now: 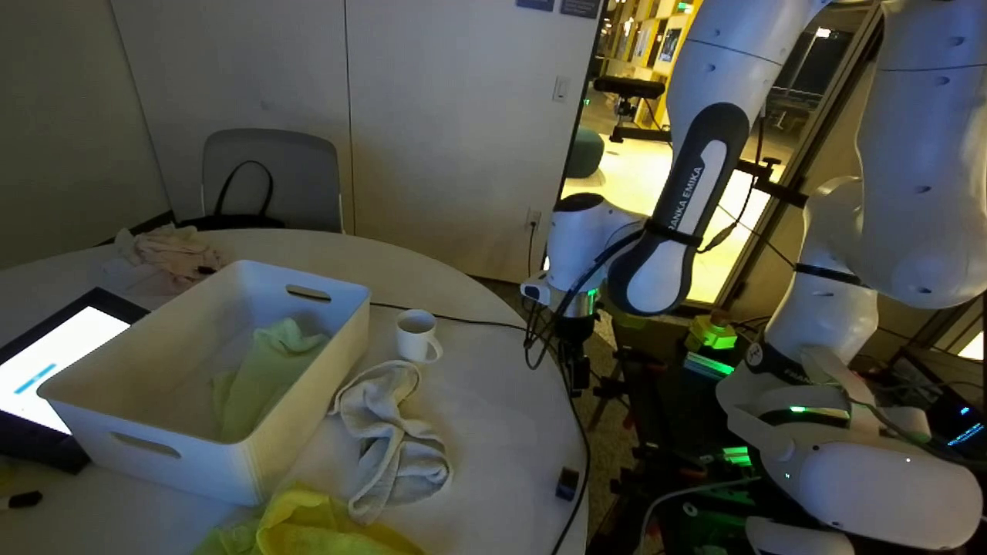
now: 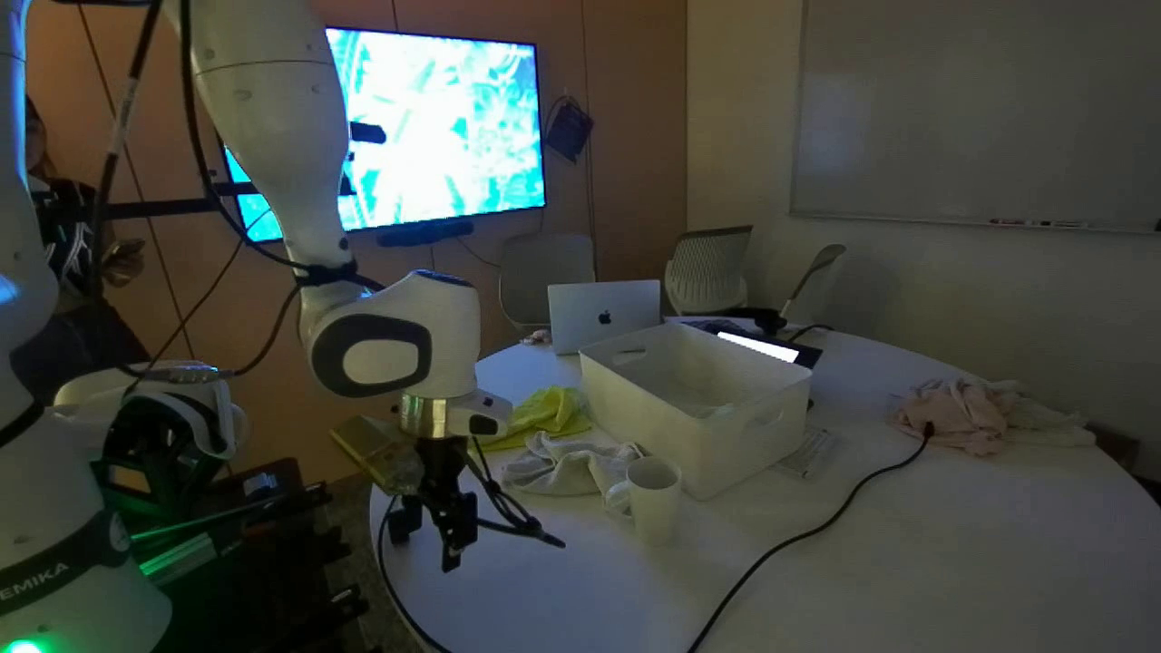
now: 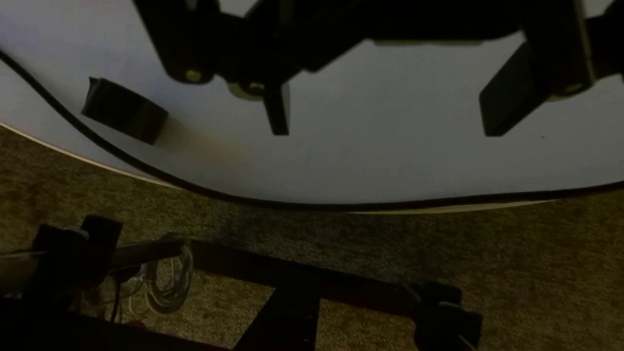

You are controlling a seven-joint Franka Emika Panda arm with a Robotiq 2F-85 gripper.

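My gripper is open over the table's edge, its two fingers wide apart with only bare tabletop showing between them. In exterior view 2 the gripper [image 2: 427, 544] hangs in front of the mug and cloths, touching none of them. A white bin [image 1: 314, 407] stands on the round table, a pale green cloth [image 1: 268, 375] inside it. Beside the bin lies a crumpled grey cloth [image 1: 398, 444]. Nearer the camera in exterior view 1 is a yellow cloth [image 1: 324, 527]. The white mug [image 1: 416, 334] stands upright between the bin and my arm.
A small black object [image 3: 125, 111] lies near the table edge, where a black cable [image 3: 281, 204] runs along. Pink cloth [image 2: 958, 414] lies on the far side. A laptop [image 2: 604, 314] and a bright-screened tablet [image 1: 55, 370] sit by the bin. The grey cloth lies right beside the mug.
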